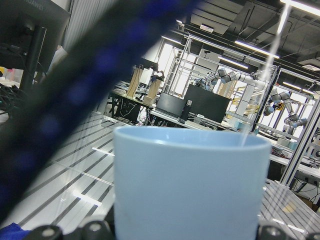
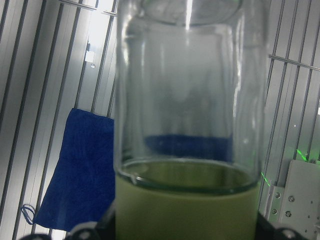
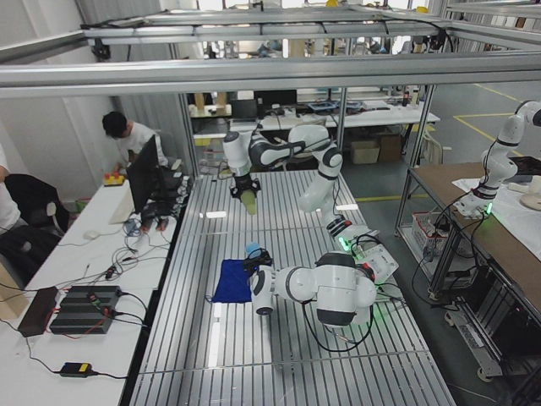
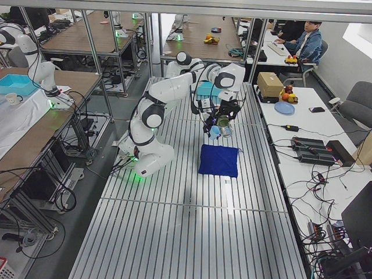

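Note:
A light blue cup (image 1: 190, 185) fills the left wrist view, held upright in my left gripper (image 3: 254, 260), which is shut on it; it also shows small in the right camera (image 4: 214, 132). My right gripper (image 3: 245, 188) is shut on a glass (image 2: 190, 85) with green content (image 2: 185, 210) in its lower part, held high above the middle of the table, near the left gripper's cup. A dark blue cloth (image 4: 218, 161) lies flat on the slatted table.
The slatted metal table (image 4: 180, 238) is largely clear. Side desks carry monitors (image 3: 144, 178), black boxes (image 3: 84, 309) and cables. A blue bin (image 4: 207, 89) stands near the arms in the right camera view.

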